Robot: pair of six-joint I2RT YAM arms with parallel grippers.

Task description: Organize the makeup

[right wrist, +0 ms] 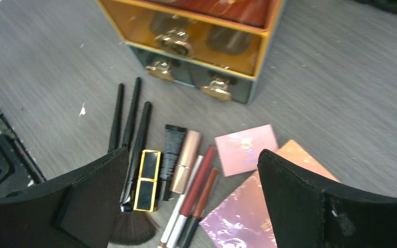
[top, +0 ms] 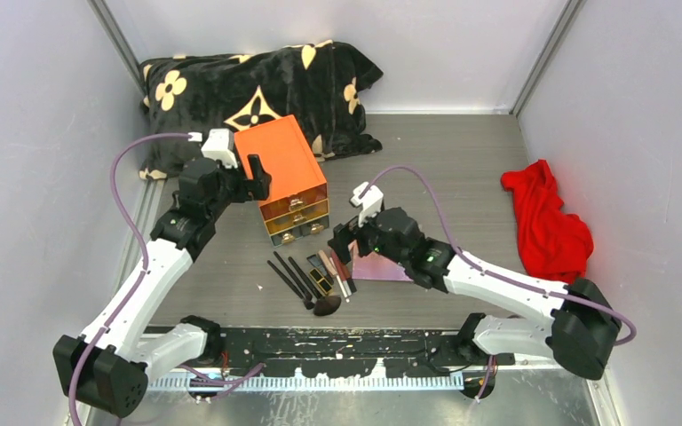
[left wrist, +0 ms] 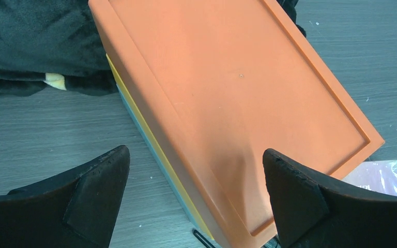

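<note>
An orange-topped makeup drawer box (top: 282, 153) stands left of centre, its small-handled drawers facing the front. My left gripper (top: 257, 177) is open above the box's left side, with one finger over the lid (left wrist: 227, 77) in the left wrist view. My right gripper (top: 341, 240) is open, hanging over the makeup in front of the box. In the right wrist view lie black brushes (right wrist: 130, 119), a gold-and-black compact (right wrist: 147, 181), a dark tube (right wrist: 172, 150), a rose-gold tube (right wrist: 187, 160), several slim pencils (right wrist: 199, 181), a small pink box (right wrist: 245, 149) and a larger pink-orange palette (right wrist: 243, 212).
A black patterned blanket (top: 204, 98) is heaped behind the box. Against the right wall lies a red cloth (top: 546, 217). The floor between the box and the red cloth (top: 453, 169) is clear.
</note>
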